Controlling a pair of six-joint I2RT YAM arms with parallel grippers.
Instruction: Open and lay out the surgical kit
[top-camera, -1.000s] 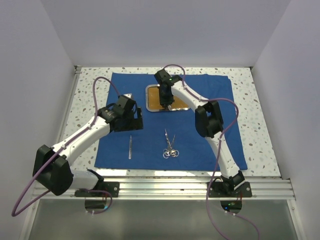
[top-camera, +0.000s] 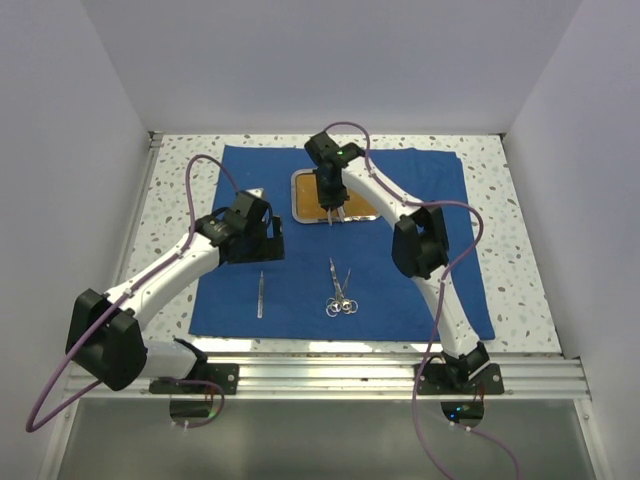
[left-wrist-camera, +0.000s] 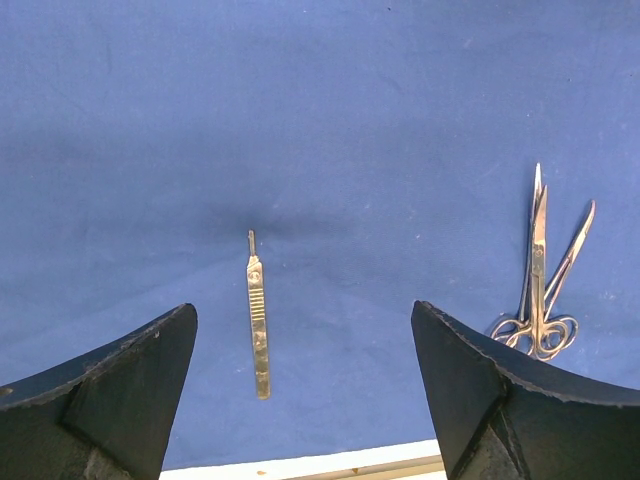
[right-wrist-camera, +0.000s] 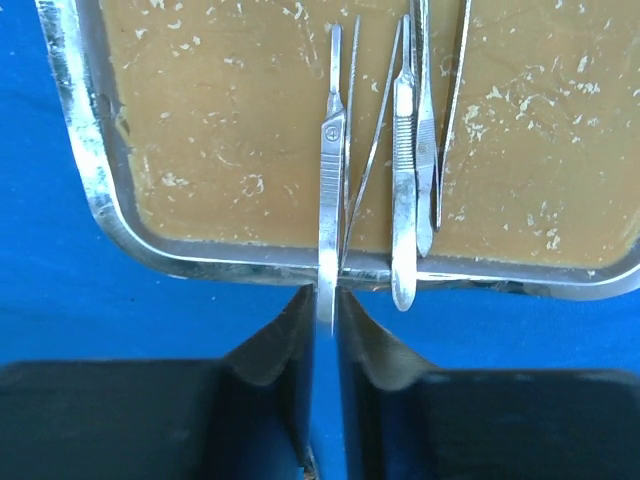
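Note:
Over the front rim of the metal tray (right-wrist-camera: 90, 150), my right gripper has its fingertips close on both sides of a silver scalpel handle (right-wrist-camera: 331, 190); whether they press on it I cannot tell. Beside that handle lie thin tweezers (right-wrist-camera: 372, 150), a second handle (right-wrist-camera: 404, 180) and further slim instruments (right-wrist-camera: 426, 150). On the blue cloth, one scalpel handle (left-wrist-camera: 257, 330) and a group of scissors-like tools (left-wrist-camera: 540, 290) are laid out. My left gripper (top-camera: 275, 240) hovers open and empty over the cloth's left part.
The blue cloth (top-camera: 410, 300) is bare to the right of the scissors and between them and the lone handle. A speckled table (top-camera: 525, 270) shows around it. The tray stands at the back centre, partly covered by my right arm (top-camera: 385, 190).
My right gripper has shifted slightly over the tray's front edge, and the instruments there show more clearly below it. The left arm and the laid-out tools stay where they were.

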